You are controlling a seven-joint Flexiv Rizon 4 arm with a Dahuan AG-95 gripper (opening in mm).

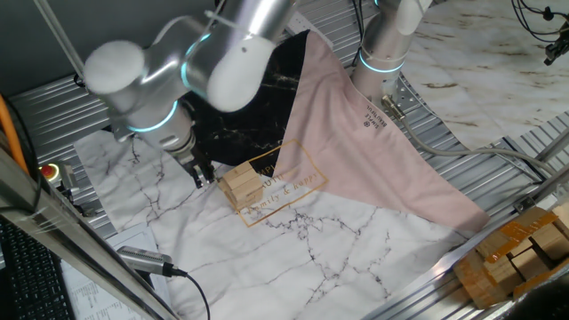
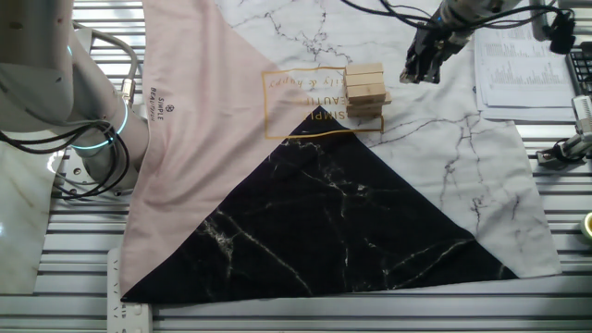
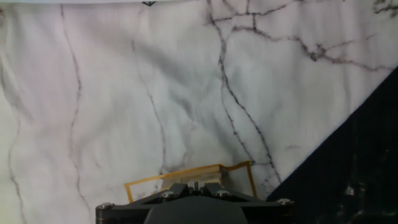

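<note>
A small stack of pale wooden blocks (image 1: 240,185) rests on the cloth, inside the gold printed frame. From the opposite side, the stack (image 2: 364,85) shows layered blocks with the lower ones jutting out a little. My gripper (image 1: 205,181) hangs tilted beside the stack, apart from it. In the second exterior view, the gripper (image 2: 421,74) is to the right of the blocks, over white marble-print cloth. The fingers of my gripper meet in the wrist view, with nothing seen between them. Behind them only a strip of the blocks (image 3: 191,179) shows; the rest is hidden.
The cloth has pink (image 1: 356,151), black (image 2: 314,222) and white marble parts, with wide free room around the stack. A taped box of wooden blocks (image 1: 520,262) stands at lower right. A metal post (image 1: 80,231), a keyboard (image 1: 31,276) and papers (image 2: 523,79) lie toward the edges.
</note>
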